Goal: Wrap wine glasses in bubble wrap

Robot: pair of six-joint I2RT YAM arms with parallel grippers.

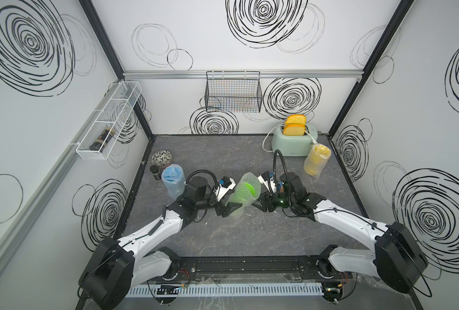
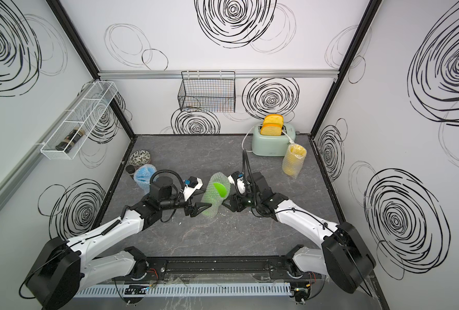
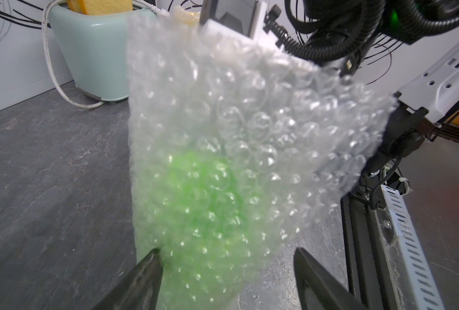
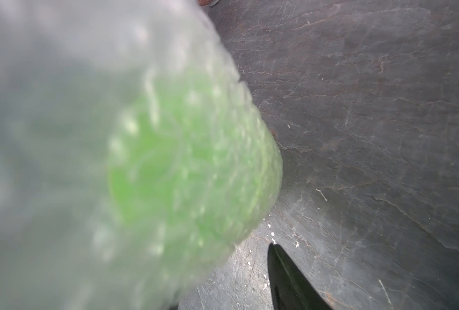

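Note:
A green wine glass sits inside a tilted sleeve of clear bubble wrap [image 1: 242, 195], between my two grippers near the table's middle. Its green bowl [image 2: 219, 190] shows at the sleeve's opening. My left gripper has its fingers apart, the left one [image 3: 149, 273] against or very close to the wrap and a gap at the right one. On the other side, my right gripper [image 1: 260, 205] is close to the bundle. In the right wrist view one finger [image 4: 286, 279] stands clear of the wrap, and the bundle [image 4: 203, 170] hides most of the other.
A blue wrapped glass [image 1: 173, 179] stands at the left. A yellow wrapped one [image 1: 317, 159] is by the toaster [image 1: 291, 143] at the back right. A dark jar [image 1: 155, 172] and a patterned bowl [image 1: 161, 158] sit at the left edge. The front table area is clear.

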